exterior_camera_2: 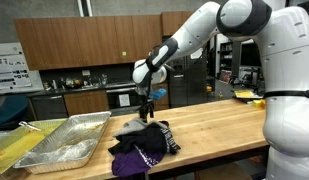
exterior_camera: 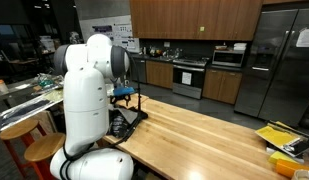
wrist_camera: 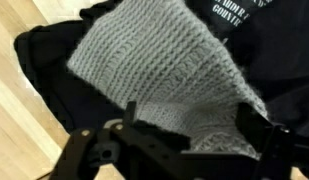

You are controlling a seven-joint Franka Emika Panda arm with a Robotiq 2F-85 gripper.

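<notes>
A grey knitted cloth (wrist_camera: 159, 60) lies rumpled on top of black fabric, one piece of which has white lettering. Directly over the knit, my gripper is open, its two fingers well apart; the fabric shows between and beneath them. In exterior view 2 the heap holds the grey cloth (exterior_camera_2: 139, 126), a purple cloth (exterior_camera_2: 130, 162) and black fabric (exterior_camera_2: 159, 138), with my gripper (exterior_camera_2: 146, 108) pointing down just above. Whether the fingertips touch the knit, I cannot tell.
Left of the heap stands a metal tray (exterior_camera_2: 66, 143) with pale contents. Beyond it is a container with yellow cloth (exterior_camera_2: 19, 143). The wooden table (exterior_camera: 199, 140) is bare across its middle. Yellow and black items (exterior_camera: 282, 138) lie at its far right.
</notes>
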